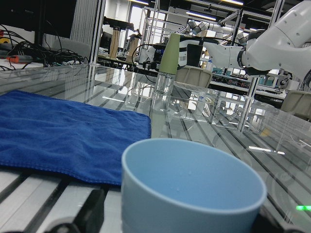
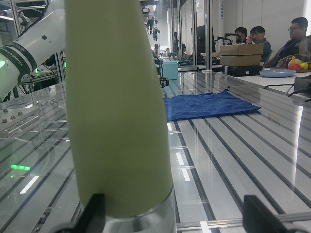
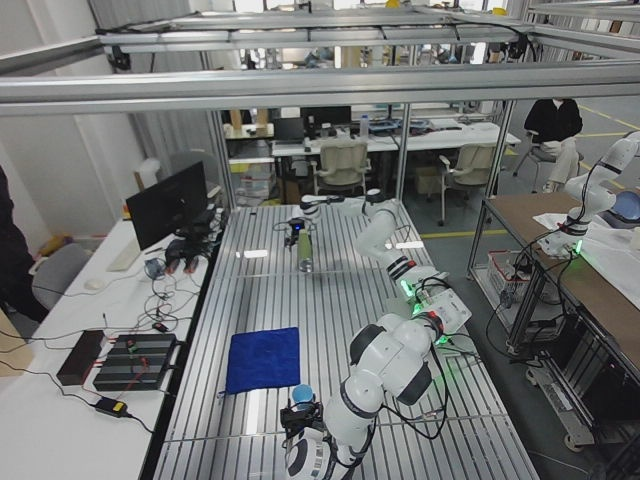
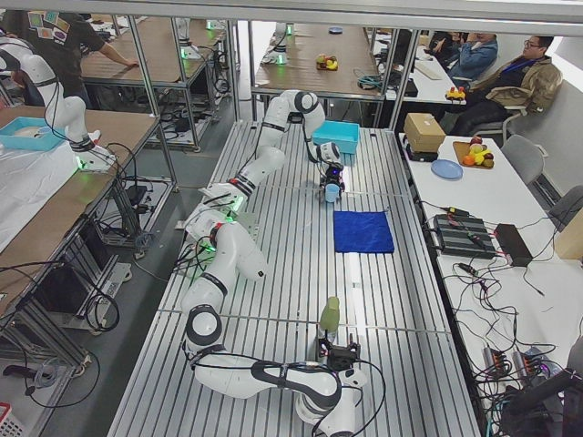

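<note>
A light blue cup (image 1: 192,189) stands at my left gripper (image 4: 332,191), filling the space before its fingers in the left wrist view; whether they grip it is unclear. A green bottle with a clear base (image 2: 119,107) stands upright close in front of my right gripper; its fingers are apart, with the bottle toward the left finger. A dark blue cloth (image 4: 363,231) lies flat on the slatted metal table (image 4: 301,282) between the two arms.
A cyan bin (image 4: 336,135) sits behind the left gripper. Side desks hold electronics (image 3: 134,362), cables, a monitor and fruit (image 4: 477,155). The table around the cloth is mostly clear.
</note>
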